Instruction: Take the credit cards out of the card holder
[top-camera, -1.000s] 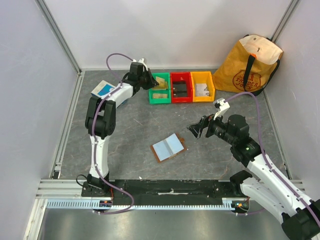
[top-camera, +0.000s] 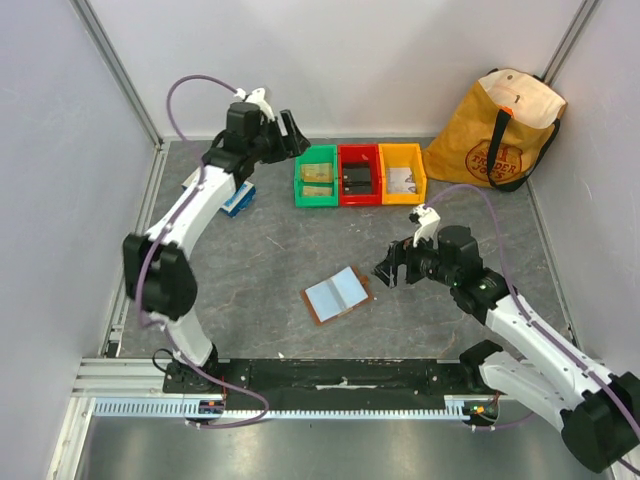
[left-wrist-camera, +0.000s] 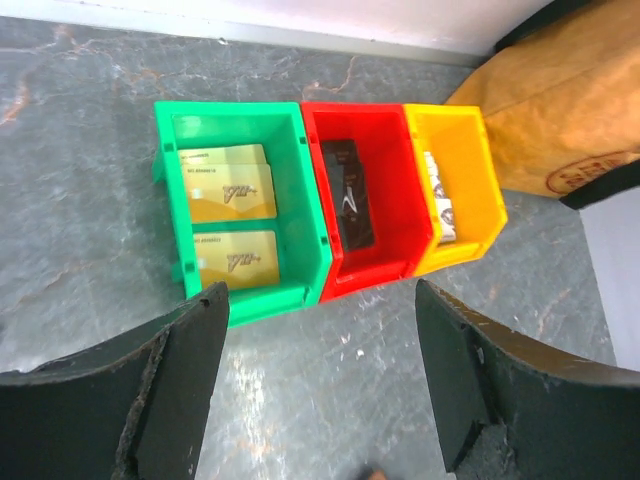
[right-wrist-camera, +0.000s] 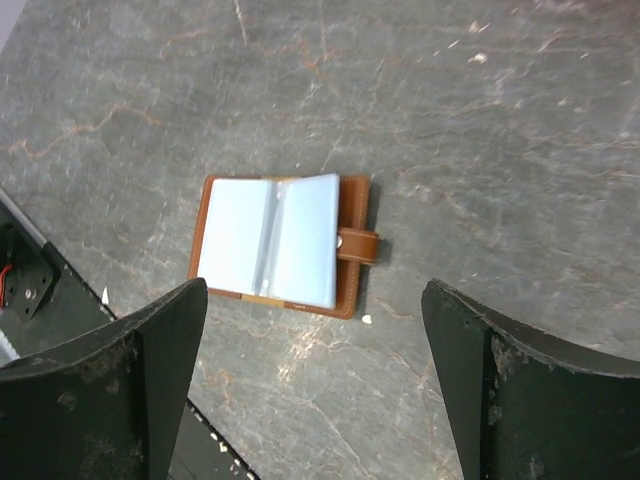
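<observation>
The brown card holder lies spread on the grey table with pale blank inner pages upward; in the right wrist view its strap points right. Gold cards rest in both compartments of the green bin, and dark cards in the red bin. My left gripper hangs by the green bin, fingers apart and empty. Right of the card holder, my right gripper is open with nothing between its fingers.
White cards lie in the yellow bin. A yellow bag stands at the back right. Partly behind my left arm is a blue-and-white item on the table. Bare table stretches between the bins and the card holder.
Earlier my left gripper was at the green bin with a gold card; now it has drawn up and left, apart and empty, and the card lies in the bin. My right arm shifted slightly.
</observation>
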